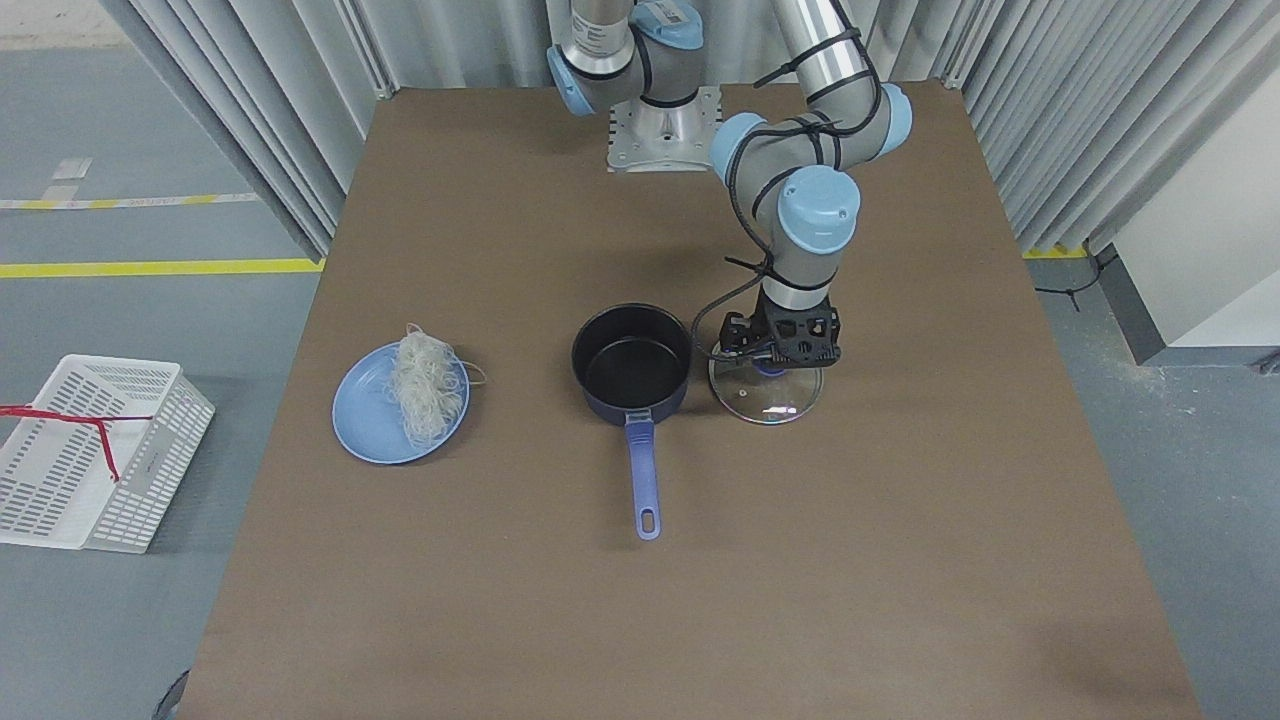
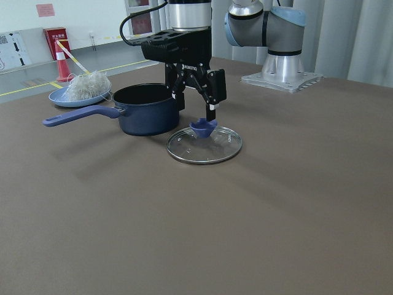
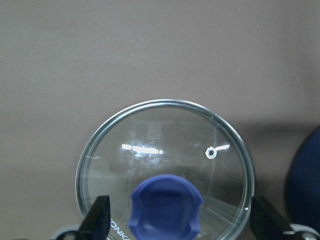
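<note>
A glass lid point(image 1: 764, 402) with a blue knob point(image 2: 203, 127) lies on the table just right of a dark blue pot point(image 1: 630, 360) with a long handle. My gripper point(image 2: 195, 104) is over the lid, its fingers open above the knob. In the wrist view the knob point(image 3: 165, 207) sits between the two fingers, with nothing shown gripped.
A blue plate point(image 1: 360, 414) with white stringy noodles point(image 1: 422, 384) lies left of the pot. The robot base point(image 1: 663, 144) is at the back of the table point(image 1: 912, 516). The front and right of the table are clear.
</note>
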